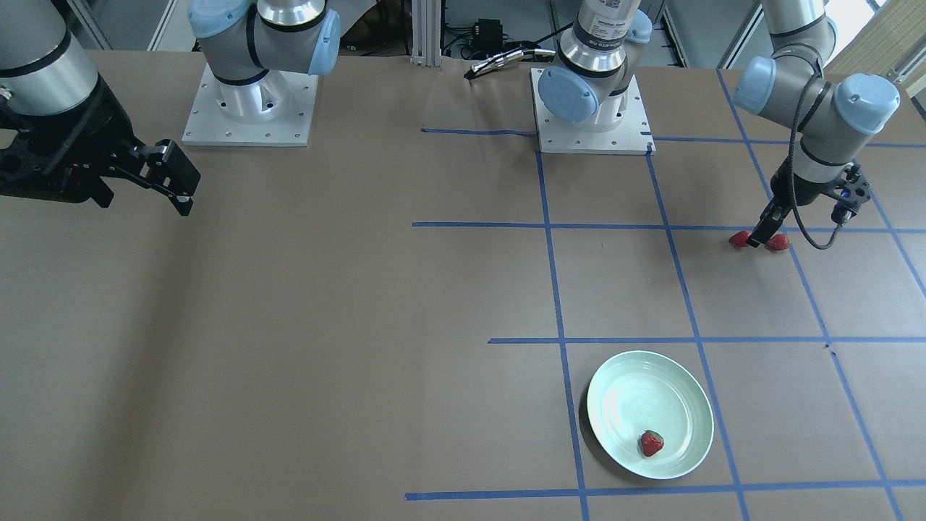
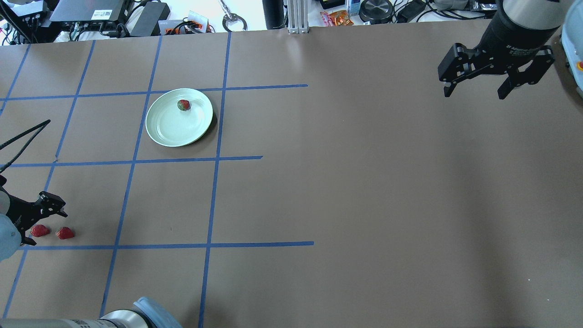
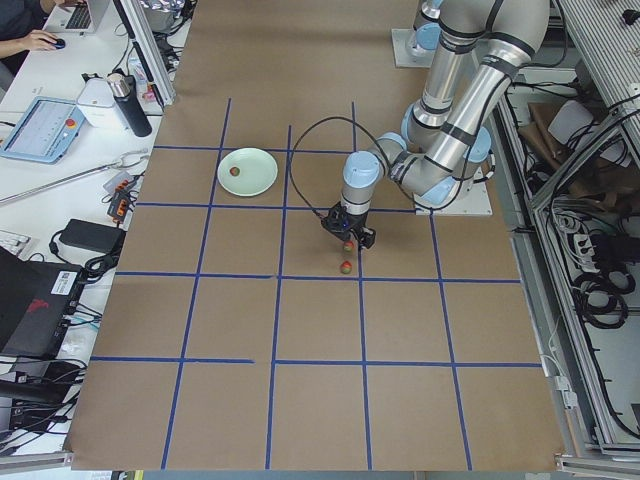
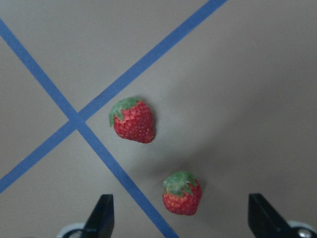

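Observation:
Two strawberries lie on the taped floor: one (image 4: pixel 182 201) low between my gripper's fingers in the wrist view, the other (image 4: pixel 134 124) farther up beside a tape crossing. In the front view my gripper (image 1: pixel 757 236) hangs just over them; in the top view it is at the left, fingers apart. It is open, its two fingertips at the bottom corners of the wrist view. A pale green plate (image 1: pixel 651 391) holds a third strawberry (image 1: pixel 651 443).
Other robot arms stand at the back and upper left in the front view, one with a black gripper (image 2: pixel 481 68) at upper right in the top view. The surface around the plate and across the middle is clear.

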